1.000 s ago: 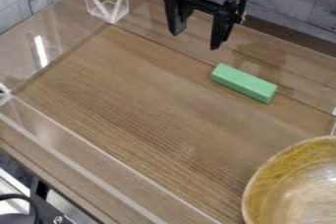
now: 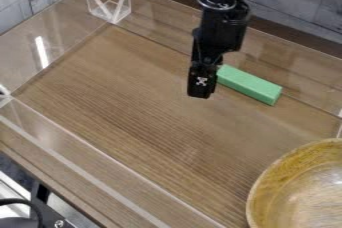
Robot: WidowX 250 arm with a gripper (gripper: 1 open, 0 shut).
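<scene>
A black robot arm reaches down from the top centre of the camera view to my gripper [image 2: 203, 80], which stands open low over the wooden table, just left of a green rectangular block [image 2: 247, 85]. The block lies flat on the table, with nothing of it between the fingers.
A large yellow bowl [image 2: 297, 187] fills the bottom right. A clear wire-like or plastic object [image 2: 110, 5] stands at the back left. The table's middle and left are bare. A black cable or part shows at the lower left corner.
The arm has turned and narrowed in view, with the gripper coming down to the left of the green block. The block has stayed where it was.
</scene>
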